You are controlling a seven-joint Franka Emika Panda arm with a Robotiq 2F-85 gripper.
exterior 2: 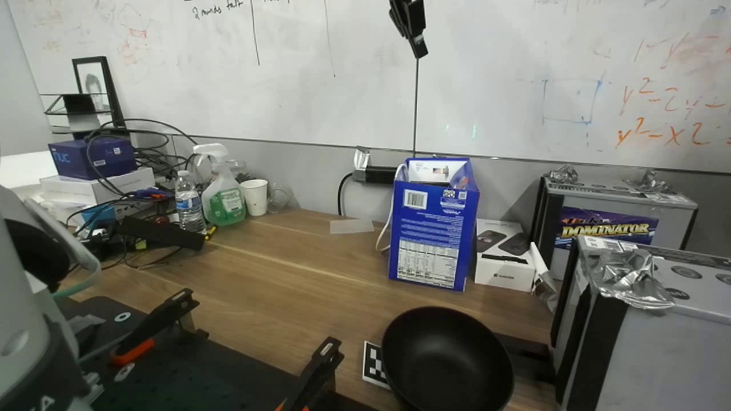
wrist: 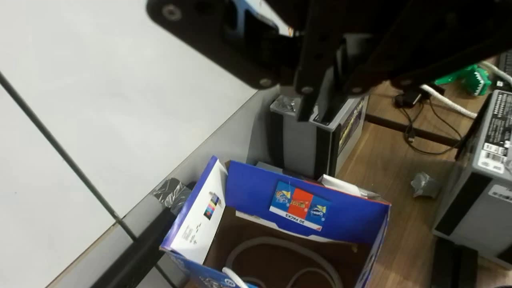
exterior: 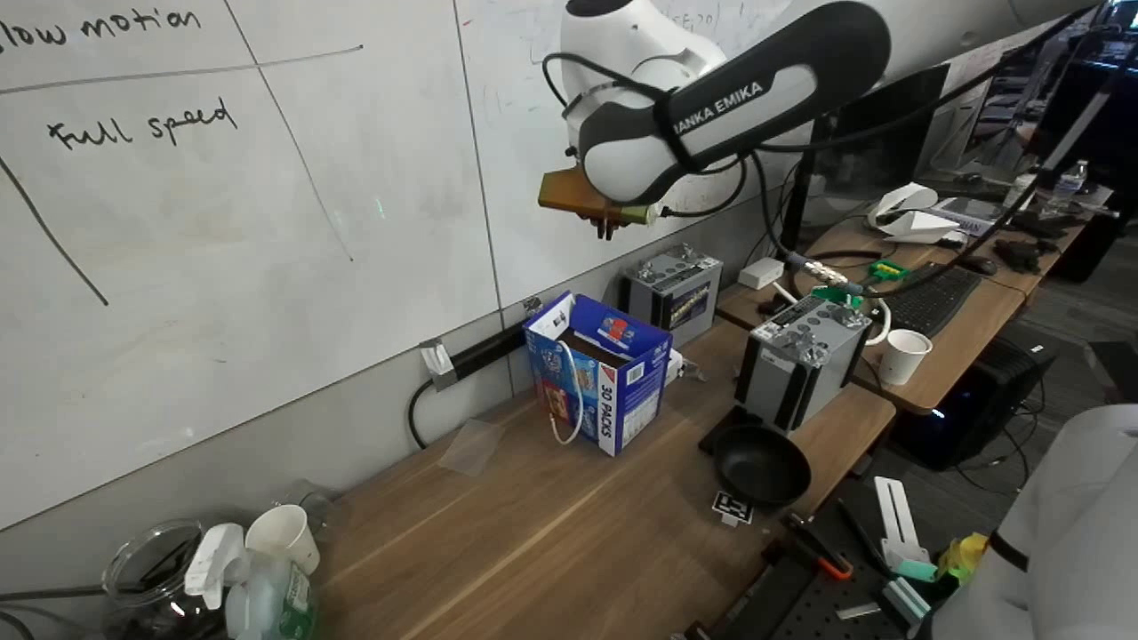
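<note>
High in front of the whiteboard, my gripper [exterior: 605,230] hangs above the open blue snack box [exterior: 640,411], clear of it. Its fingertips [wrist: 304,114] are close together, with only a narrow gap and no object visible between them. A white rope [exterior: 579,396] drapes over the box's near left wall. In the wrist view, more white rope [wrist: 276,241] lies curled inside the box. Exterior view 2 shows just the dark tips of the gripper [exterior 2: 418,49] at the top edge, well above the box [exterior 2: 428,229].
A black pan [exterior 2: 445,359] sits in front of the box. Two grey batteries [exterior: 807,357] [exterior: 677,288] stand to its right. A spray bottle [exterior 2: 224,195] and paper cup [exterior 2: 254,197] are at the far left. The table's middle is bare.
</note>
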